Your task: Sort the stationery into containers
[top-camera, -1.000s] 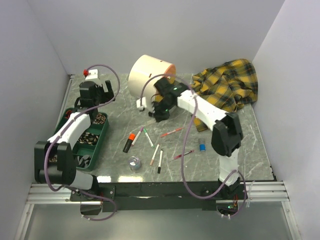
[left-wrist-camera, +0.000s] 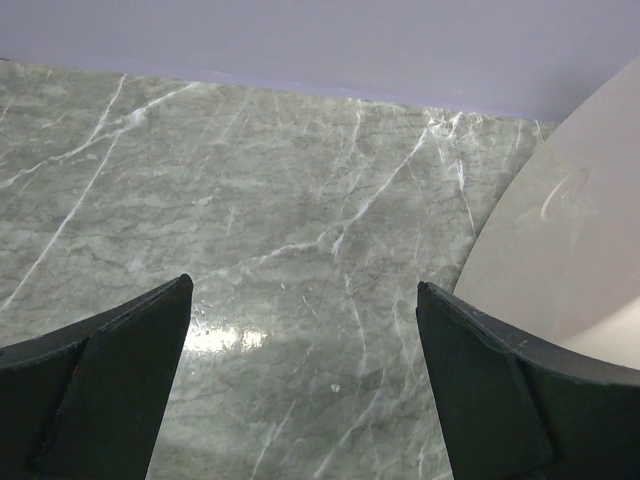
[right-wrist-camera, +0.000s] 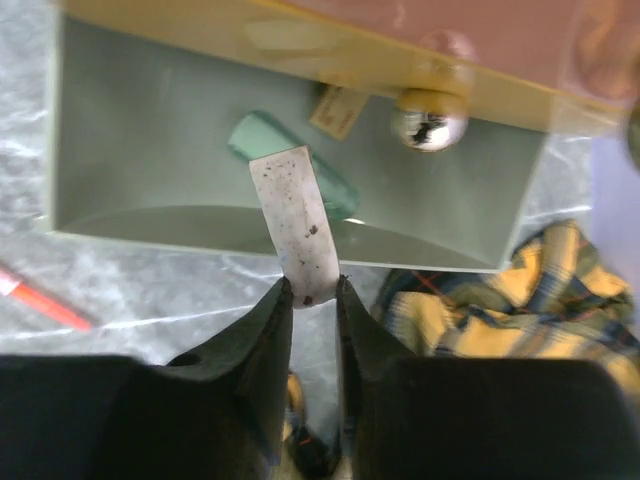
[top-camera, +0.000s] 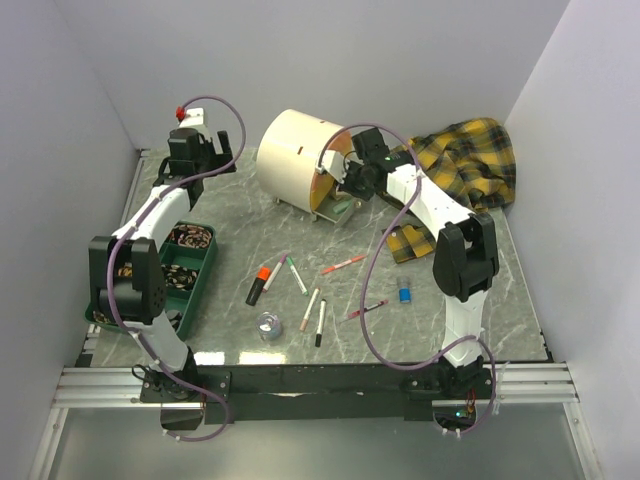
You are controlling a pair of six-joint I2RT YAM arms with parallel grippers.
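Note:
A white, dark-speckled flat bar (right-wrist-camera: 295,222), like a worn eraser, sits between the fingertips of my right gripper. It hangs over an open grey-green drawer (right-wrist-camera: 130,228) under the cream cabinet (top-camera: 292,160). Inside the drawer lie a green cylindrical piece (right-wrist-camera: 260,137) and a small tan piece (right-wrist-camera: 338,112). On the table several markers lie scattered, among them an orange-capped black one (top-camera: 258,286), a red one (top-camera: 343,265) and a green-ended one (top-camera: 297,276). My left gripper is open and empty, above bare table left of the cabinet.
A green compartment tray (top-camera: 203,275) with patterned items stands at the left, partly under my left arm. A clear round jar (top-camera: 269,325) and a small blue item (top-camera: 404,290) are at the front. Yellow-black plaid cloth (top-camera: 465,165) lies crumpled at back right.
My right arm has moved right and slightly back, from in front of the cabinet to over the drawer, which now shows open. The left arm has shifted a little right and back.

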